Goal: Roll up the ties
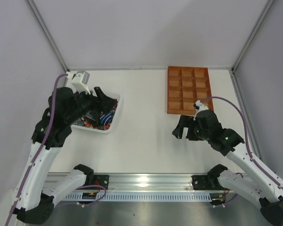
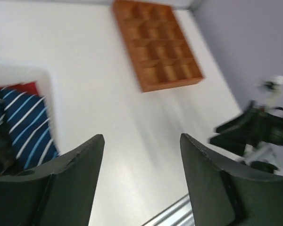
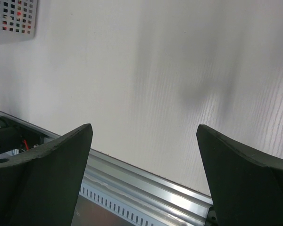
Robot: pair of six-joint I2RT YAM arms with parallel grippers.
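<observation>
A white basket (image 1: 115, 126) at the left holds folded ties, including a blue striped tie (image 2: 30, 132) and red and dark ones, partly hidden in the top view. My left gripper (image 1: 102, 101) is raised over the basket, open with nothing between its fingers; its wrist view is blurred. My right gripper (image 1: 183, 127) hangs open and empty over the bare table at the right, below the compartment box.
A brown compartment box (image 1: 187, 89) stands at the back right, its compartments empty. The middle of the white table (image 1: 141, 141) is clear. Walls border both sides and the back; a metal rail runs along the front.
</observation>
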